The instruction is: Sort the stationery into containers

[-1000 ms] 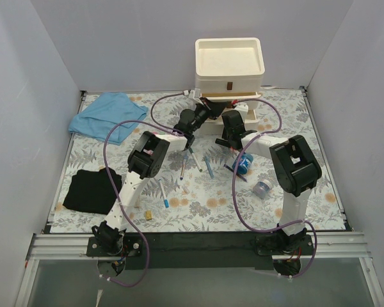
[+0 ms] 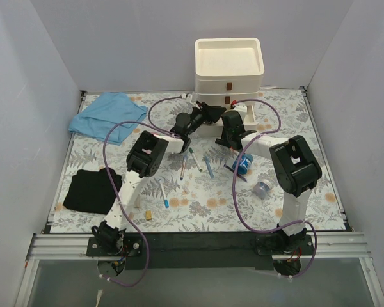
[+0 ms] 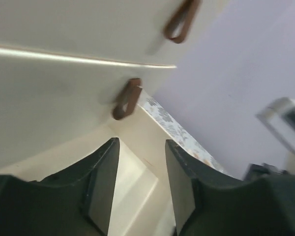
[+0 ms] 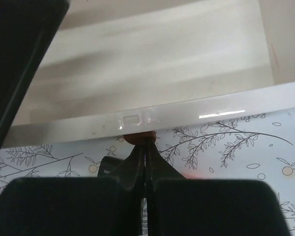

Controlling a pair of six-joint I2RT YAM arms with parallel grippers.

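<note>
A white drawer unit (image 2: pixel 229 64) stands at the back; its lowest drawer (image 4: pixel 226 105) is pulled out and its visible floor is bare. The upper handle (image 2: pixel 229 86) and the middle handle (image 3: pixel 128 98) sit on closed fronts. In front of the middle handle, above the open drawer, my left gripper has its fingers apart with nothing between them. My right gripper is shut, its tips against the brown handle (image 4: pixel 137 137) of the lowest drawer. Pens lie on the table: a green-capped one (image 2: pixel 196 160), a blue one (image 2: pixel 208 167), and a blue-capped one (image 2: pixel 164 194).
A black item (image 4: pixel 109 164) lies beneath the right gripper. Right of centre are a blue roll-like object (image 2: pixel 243 164), a dark pen (image 2: pixel 235 173) and a clear jar (image 2: pixel 262 188). A blue cloth (image 2: pixel 109 117), a black cloth (image 2: pixel 91 191) and a small yellow item (image 2: pixel 148 215) occupy the left.
The middle drawer, slightly out a second ago, now sits flush. The left gripper has shifted slightly left and toward the front, uncovering the middle handle. The right arm looks still.
</note>
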